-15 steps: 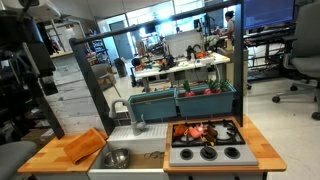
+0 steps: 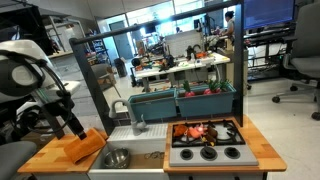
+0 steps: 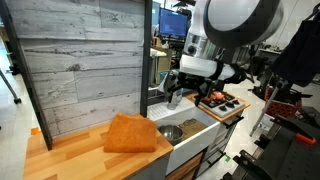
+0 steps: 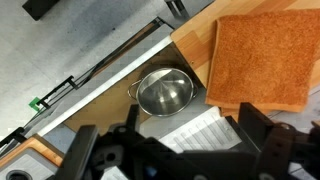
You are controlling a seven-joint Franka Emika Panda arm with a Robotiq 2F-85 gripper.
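An orange towel (image 2: 85, 147) lies folded on the wooden counter at the left; the wrist view shows the towel (image 4: 264, 60) at the upper right. A metal pot (image 4: 165, 92) sits in the sink area, apparently empty, and the second exterior view shows the pot (image 3: 170, 132) beyond the towel (image 3: 131, 134). My gripper (image 2: 69, 128) is open and points down above the counter and sink area. The wrist view shows dark fingers (image 4: 131, 116) on either side of a gap, with nothing held between them.
A stove (image 2: 208, 153) with several food-like items (image 2: 200, 131) on it stands right of the sink. Behind are a faucet (image 2: 133, 116) and blue-green bins (image 2: 205, 105). A dark post (image 2: 92, 80) rises behind the towel. The counter's wooden left end (image 3: 70, 160) is bare but for the towel.
My arm has come down and toward the counter from high at the left, bringing the gripper close above the towel in the first exterior view. Towel and pot have not moved.
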